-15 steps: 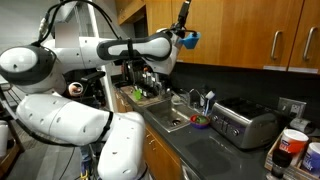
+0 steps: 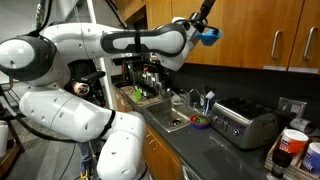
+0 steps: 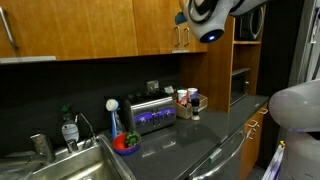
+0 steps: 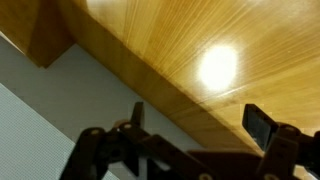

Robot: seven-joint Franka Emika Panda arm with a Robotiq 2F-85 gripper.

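Observation:
In the wrist view my gripper stands open, its two dark fingertips wide apart and nothing held between them. Behind it is the glossy wooden cabinet front (image 4: 190,50), with a bright glare spot. A plain grey surface fills the lower left of that view. From outside, the white arm (image 2: 130,43) reaches up in front of the upper cabinets (image 2: 240,35), and a blue part (image 2: 209,37) shows at its wrist. The second exterior view has the arm's wrist (image 3: 208,28) high, close to the cabinet handles (image 3: 176,37); the fingers are not clear there.
Below, the counter (image 2: 215,155) holds a silver toaster (image 2: 245,122), a box of cups and containers (image 2: 295,150), and a colourful bowl (image 3: 127,143) beside the sink (image 3: 80,165). The counter's front stretch is bare. Cabinet handles (image 2: 276,43) stick out to the right of the wrist.
The arm's wrist with its blue part has shifted right along the upper cabinets, tilting somewhat. The objects on the counter have not moved.

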